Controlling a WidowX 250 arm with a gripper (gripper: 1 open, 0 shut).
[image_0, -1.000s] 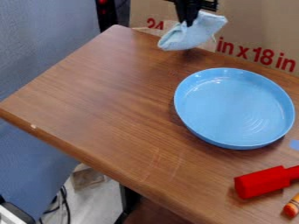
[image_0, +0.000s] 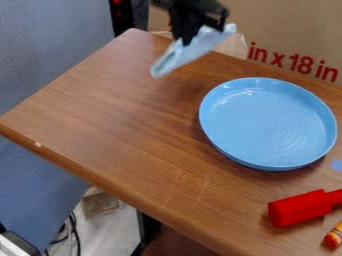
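Observation:
The black gripper is at the top centre, above the back of the wooden table, shut on a pale blue-white cloth that hangs diagonally down toward the left. The image is blurred there, so the fingertips are hard to make out. A blue plate lies on the right side of the table, apart from the cloth.
A red object and a small orange item lie at the front right. A cardboard box stands behind the table, whose left and middle are clear. Cables and a floor show below the left edge.
The gripper and cloth have moved left and lower in the view since the frame about a second ago; the cloth now hangs longer and more slanted.

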